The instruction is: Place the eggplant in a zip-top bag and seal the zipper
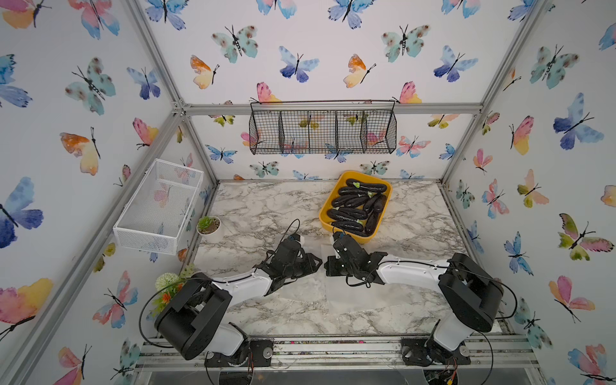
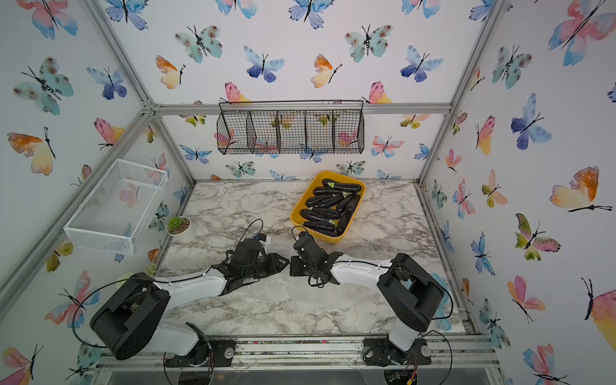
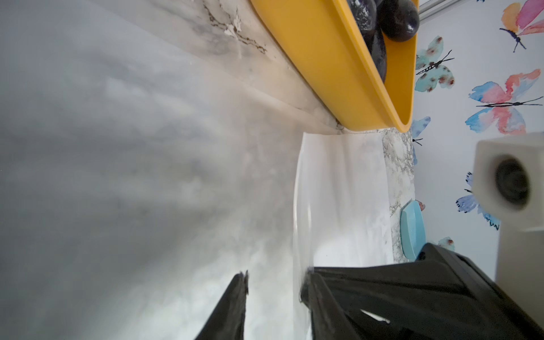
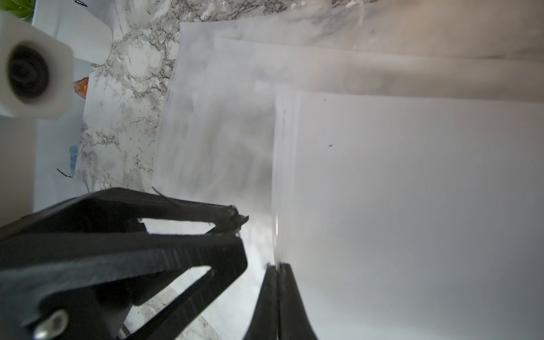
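Note:
A translucent zip top bag is spread on the table, its white sheet-like face filling much of the right wrist view. My right gripper is shut, with the bag's edge running down into its fingertips. Facing it from the left is my left gripper, its fingers parted and close to the bag's edge; whether that edge lies between them I cannot tell. The gap between both grippers is small in the top left view. Several dark eggplants lie in the yellow bin behind the arms.
More clear bags lie flat beneath the front one. A potted plant and a white mesh basket stand to the left. A black wire rack hangs at the back. Bare marble table lies behind the left arm.

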